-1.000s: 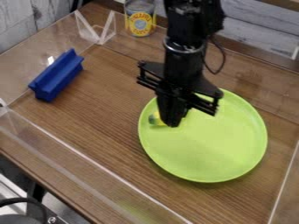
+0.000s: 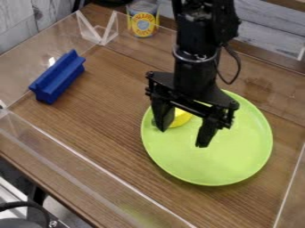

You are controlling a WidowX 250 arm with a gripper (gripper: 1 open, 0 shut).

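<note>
My black gripper [image 2: 185, 125] hangs over the left half of a large lime-green plate [image 2: 233, 165], open, its two dark fingers pointing down around a yellow object [image 2: 180, 118]. The yellow object lies on the plate, mostly hidden behind the gripper, so its shape and whether the fingers touch it cannot be told.
A blue block [image 2: 56, 77] lies at the left of the wooden table [image 2: 95, 134]. A can with a yellow label [image 2: 143, 21] and a small clear plastic bracket [image 2: 98, 28] are at the back. Clear edging runs along the left and front.
The gripper has come down and toward the front of the plate over the last second, its fingers now lower around the yellow object. The blue block and plate have not moved.
</note>
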